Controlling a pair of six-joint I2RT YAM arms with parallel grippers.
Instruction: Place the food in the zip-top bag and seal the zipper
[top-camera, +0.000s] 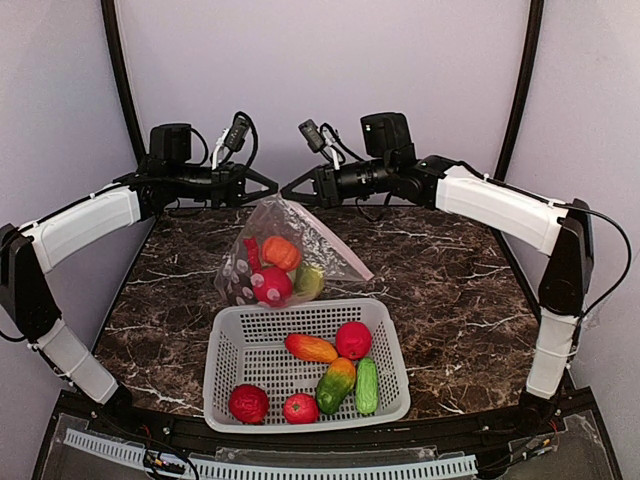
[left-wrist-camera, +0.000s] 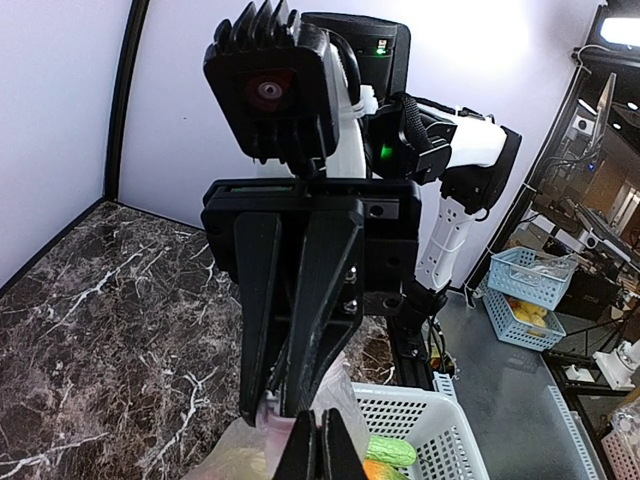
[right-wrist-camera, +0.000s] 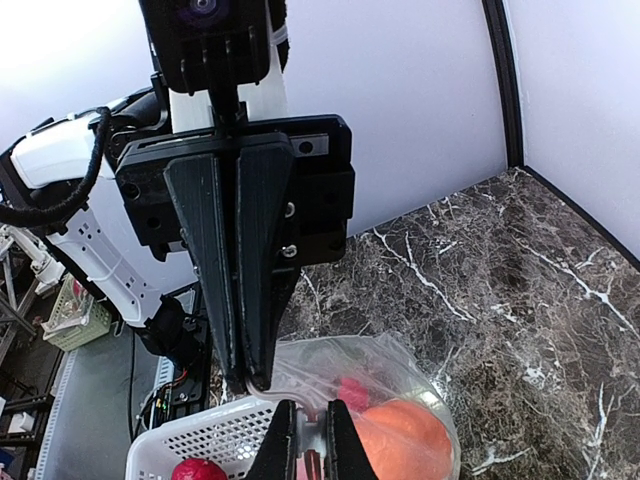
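Observation:
A clear zip top bag (top-camera: 325, 250) with a pinkish zipper strip hangs from its upper corner, its mouth edge slanting down to the right. Inside rest an orange pumpkin-like piece (top-camera: 281, 253), a red round one (top-camera: 271, 286), a red elongated one (top-camera: 251, 252) and a yellow-green one (top-camera: 308, 282). My left gripper (top-camera: 275, 189) is shut at that corner, where the bag's edge meets its tips in the right wrist view. Close beside it my right gripper (top-camera: 284, 192) is shut on the zipper strip (left-wrist-camera: 277, 425). Whether the zipper is closed along its length cannot be told.
Below the bag stands a white basket (top-camera: 225, 345) holding several more pieces, among them a red-orange elongated one (top-camera: 311, 348) and a green cucumber-like one (top-camera: 367, 385). The dark marble table (top-camera: 450, 270) is clear on both sides.

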